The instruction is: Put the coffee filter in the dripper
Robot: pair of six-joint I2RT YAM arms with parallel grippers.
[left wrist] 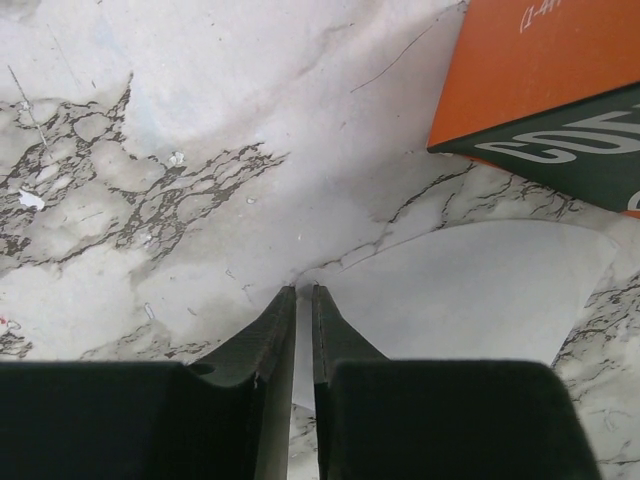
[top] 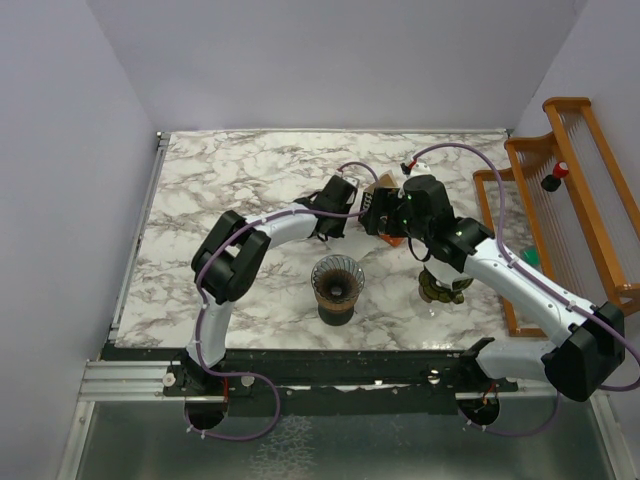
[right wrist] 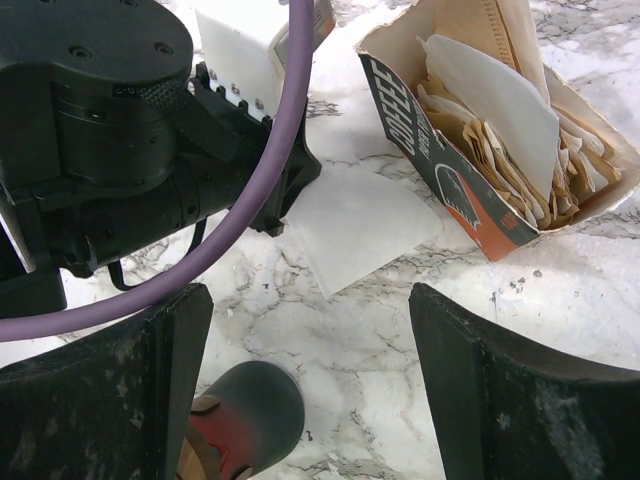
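A white paper filter lies flat on the marble table, also seen in the right wrist view [right wrist: 360, 230]. My left gripper points down at the filter's edge, its fingertips nearly together with a narrow gap; whether they pinch paper is unclear. The coffee filter box [right wrist: 450, 200] holds several more filters. My right gripper stands open, above the table near that box. The dripper [top: 336, 270], with a ribbed rim, sits in front of both grippers in the top view.
A wooden rack [top: 550, 120] stands at the right. A glass item [top: 442, 285] is partly under my right arm. The table's left side is clear. The left arm and its cable fill the upper left of the right wrist view.
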